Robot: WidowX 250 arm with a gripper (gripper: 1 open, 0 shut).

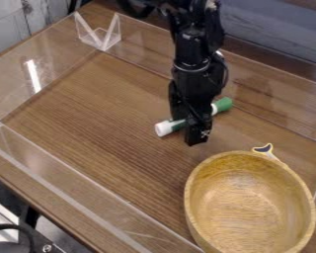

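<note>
My black gripper [193, 126] hangs at the centre of the view with its fingers open, low over the wooden table, straddling a green and white cylindrical object [169, 127] that lies diagonally beneath it. The gripper hides part of that object. Whether the fingertips touch it, I cannot tell.
A large yellow bowl [249, 222] fills the lower right, with a small dark blue, light-edged object [264, 150] beside its far rim. A clear plastic V-shaped holder [98, 37] stands at the back left. The table's left half is clear; a wall borders the back right.
</note>
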